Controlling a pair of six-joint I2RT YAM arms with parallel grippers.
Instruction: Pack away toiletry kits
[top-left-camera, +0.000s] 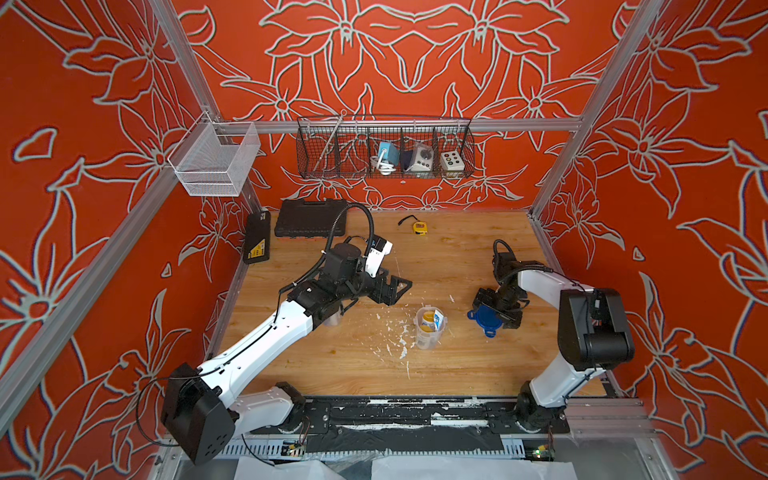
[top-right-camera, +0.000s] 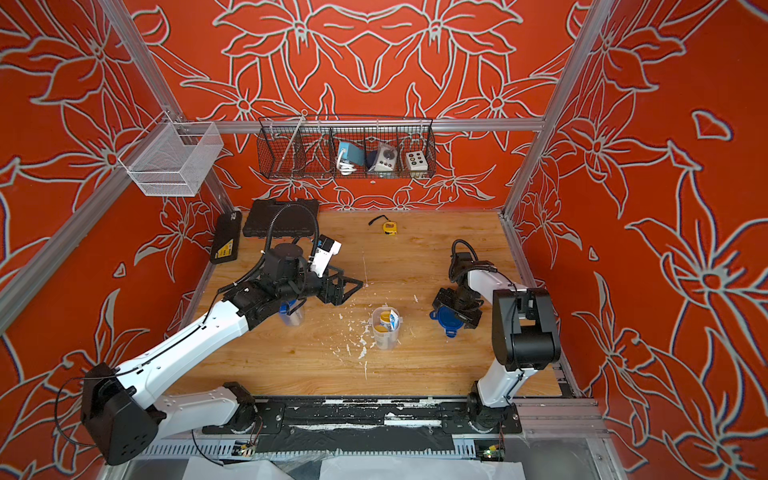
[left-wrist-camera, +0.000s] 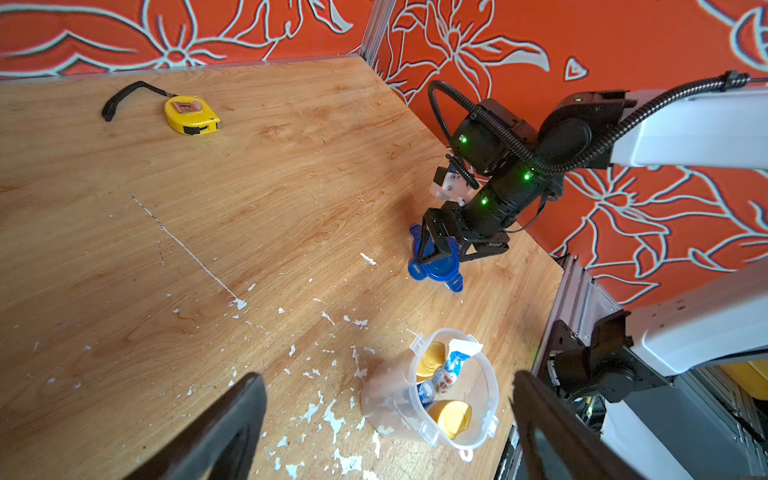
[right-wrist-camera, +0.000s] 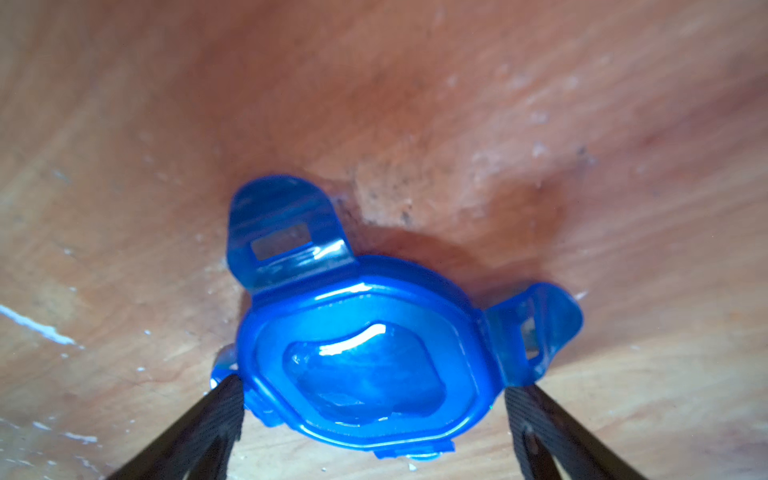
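Observation:
A blue lid (right-wrist-camera: 368, 376) with flaps sticking outward is on the table, and my right gripper stands open above it. Its two fingers are spread to either side of the lid's near edge; whether they touch it I cannot tell. In the top left view the same blue lid (top-left-camera: 485, 318) shows beside the right arm. An uncovered clear cup (left-wrist-camera: 432, 392) stands left of it, holding yellow pieces and a small blue-and-white tube. My left gripper (top-left-camera: 400, 288) hangs open and empty, behind and left of the cup. Another blue-lidded container (top-right-camera: 291, 312) is partly hidden behind the left arm.
A yellow tape measure (top-left-camera: 420, 228) and a black case (top-left-camera: 310, 218) lie toward the back. A black wire basket (top-left-camera: 352, 152) with boxed items hangs on the back wall, a white mesh basket (top-left-camera: 216, 172) at left. The back middle of the table is clear except for the yellow tape measure.

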